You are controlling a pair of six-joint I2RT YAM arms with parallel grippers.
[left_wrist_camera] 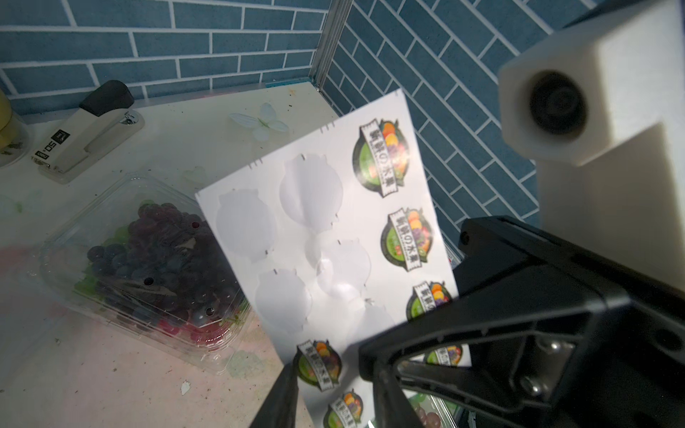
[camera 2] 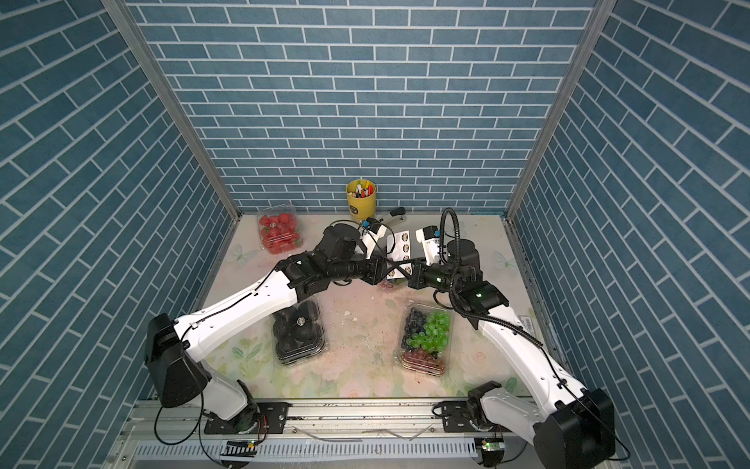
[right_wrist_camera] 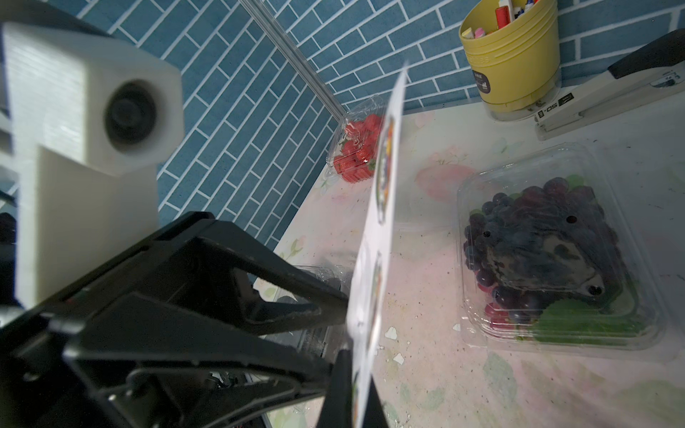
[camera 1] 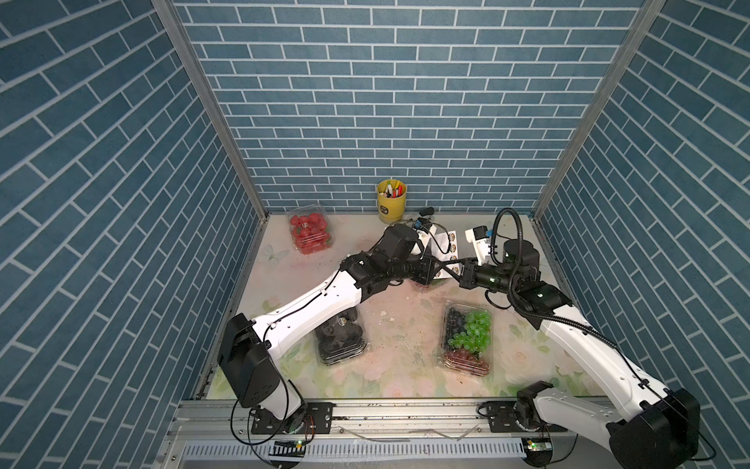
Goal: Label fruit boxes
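A white sheet of round fruit labels [left_wrist_camera: 307,178] stands upright between the two arms, with several blank spots where labels are gone. My right gripper is shut on this sheet, which shows nearly edge-on in the right wrist view. Facing the printed side, my left gripper is partly open, its fingertips close to a label [left_wrist_camera: 319,363] on the sheet. Whether they touch it I cannot tell. Behind the sheet lies a clear box of dark grapes [right_wrist_camera: 549,249]. Another box, with green, red and dark grapes [camera 1: 466,336], rests at the front right.
A box of dark fruit [camera 1: 340,336] sits at the front left, partly under the left arm. Strawberries in a box [camera 1: 310,230] stand at the back left. A yellow pen cup [camera 1: 391,204] and a stapler [left_wrist_camera: 85,135] are by the back wall. The front middle is clear.
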